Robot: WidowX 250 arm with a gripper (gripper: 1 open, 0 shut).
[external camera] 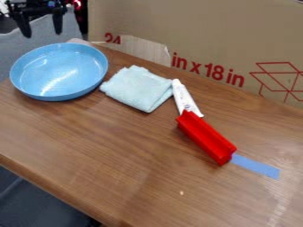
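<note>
My black gripper (41, 21) is at the top left, above and behind a blue round tray (58, 72), its fingers open and apart from the tray. A folded pale blue cloth (137, 89) lies right of the tray. A white tube with print on it lies beside a red block (205, 136), with a blue strip (254, 167) at its lower right end.
A large cardboard box (211, 40) stands along the back of the wooden table (130, 168). The front and middle of the table are clear. The table's left edge drops to a dark floor at the lower left.
</note>
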